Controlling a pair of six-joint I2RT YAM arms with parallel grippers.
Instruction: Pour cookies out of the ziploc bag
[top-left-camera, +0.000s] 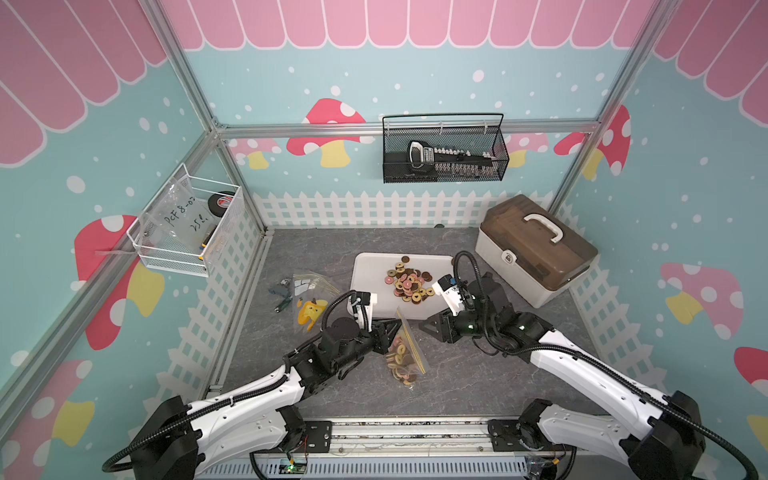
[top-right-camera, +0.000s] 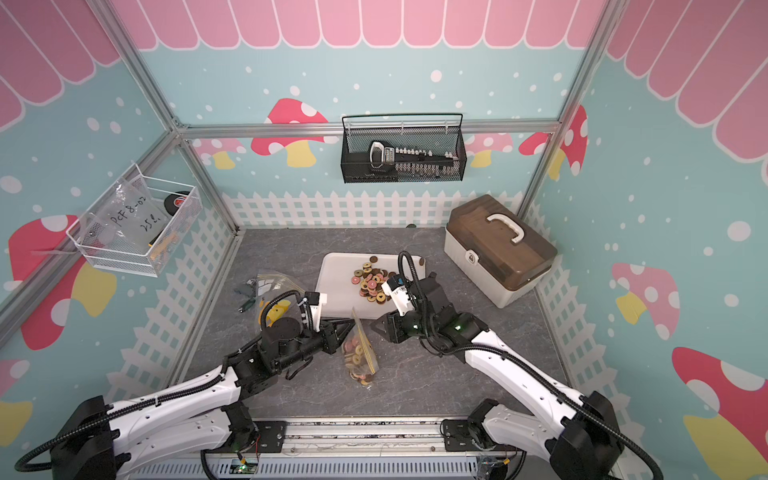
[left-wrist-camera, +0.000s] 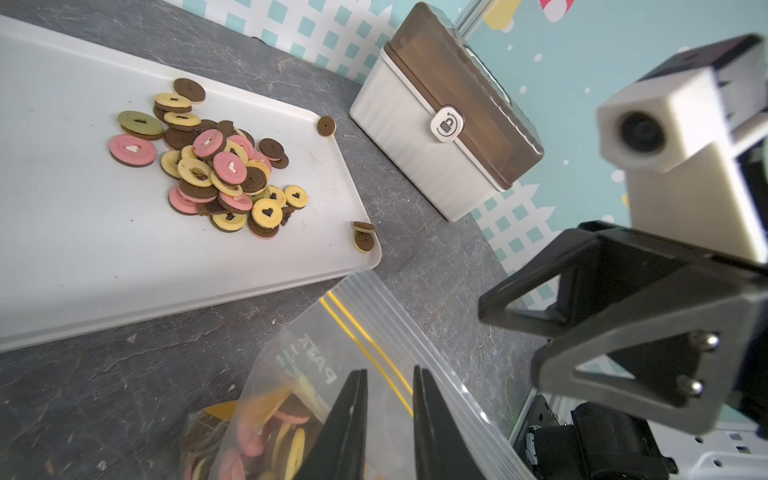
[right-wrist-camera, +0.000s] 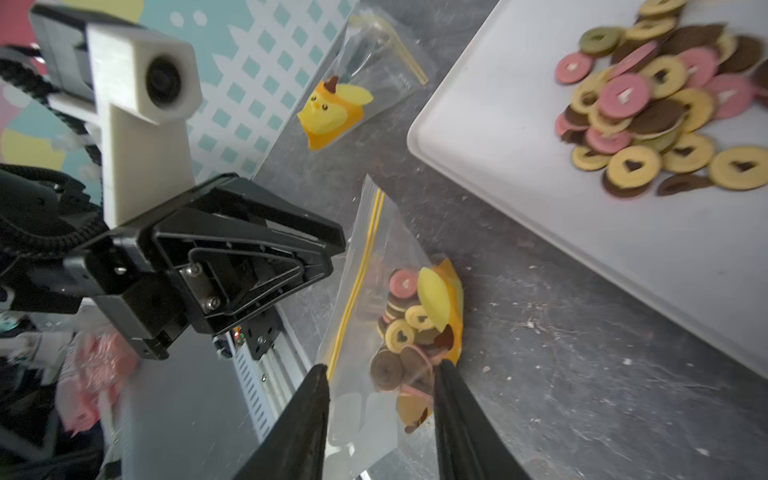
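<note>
A clear ziploc bag (top-left-camera: 405, 357) holding cookies rests on the table in front of the white tray (right-wrist-camera: 496, 164). It leans with its yellow-striped zip edge (left-wrist-camera: 368, 344) raised. My left gripper is at the bag's left side, its fingers partly open with a gap between the tips, and the film shows behind them. On the other side, my right gripper stands open, apart from the bag, which lies beyond its fingertips. Cookies (right-wrist-camera: 400, 320) sit low inside the bag, and a heap of loose cookies (left-wrist-camera: 224, 176) covers part of the tray.
To the left lies another clear bag (right-wrist-camera: 380, 60) with a yellow animal print, beside small dark tools (top-left-camera: 281, 294). A lidded brown and white box (top-left-camera: 536, 248) occupies the back right. Bare table (top-left-camera: 472, 384) lies in front of the right arm.
</note>
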